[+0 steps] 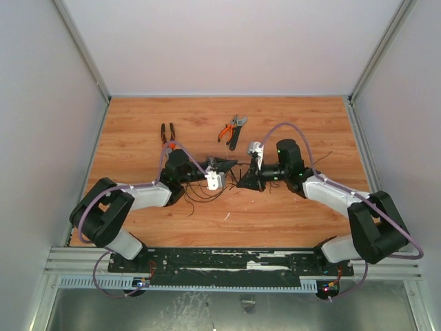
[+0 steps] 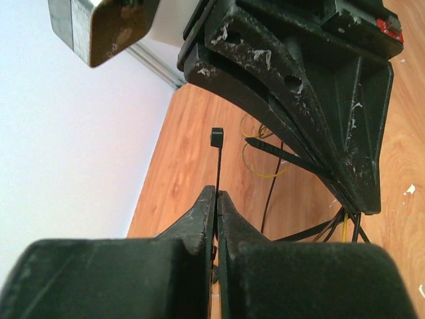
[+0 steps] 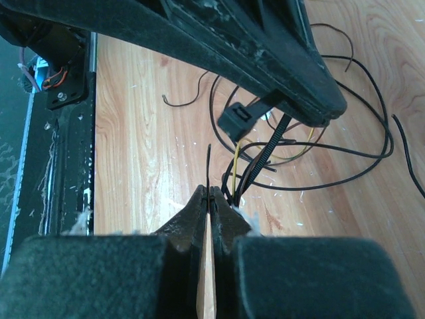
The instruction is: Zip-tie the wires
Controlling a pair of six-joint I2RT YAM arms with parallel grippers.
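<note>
A black zip tie rises from my left gripper, which is shut on it, with its square head [image 2: 217, 137] above the fingertips. In the right wrist view that head [image 3: 238, 121] is beside the left fingers, and a ribbed strap [image 3: 269, 147] runs down toward the wire bundle [image 3: 237, 189]. A thin black strip [image 3: 208, 163] stands between the fingertips of my right gripper, shut on it; it looks like a tie tail. Wires [image 2: 352, 219] hang just below the right fingers [image 2: 358, 193]. Whether the tie loops the bundle is hidden.
Loose black wire coils [image 1: 204, 195] lie on the wooden board around and below the left arm. Orange-handled pliers [image 1: 226, 132] and a wrench [image 1: 238, 131] lie at the back, another pair of pliers [image 1: 167, 132] further left. The grippers are very close together; the front middle is clear.
</note>
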